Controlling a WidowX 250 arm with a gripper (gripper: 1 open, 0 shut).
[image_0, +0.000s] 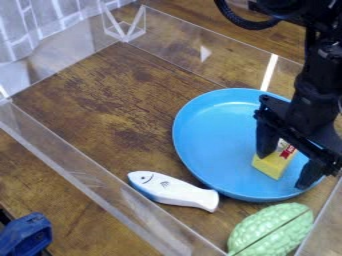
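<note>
My black gripper (289, 144) is low over the right half of a blue plate (207, 140), its two fingers open on either side of a small yellow block (269, 166) with a red-and-white marking. Part of the block is hidden by the gripper; whether the fingers touch it is unclear.
A white fish-shaped object (171, 190) lies below the plate on the left. A pale green oval object (267, 232) sits at the lower right. Clear walls border the wooden surface (94, 90), whose left part is free. A dark blue object (24, 236) is at the bottom left.
</note>
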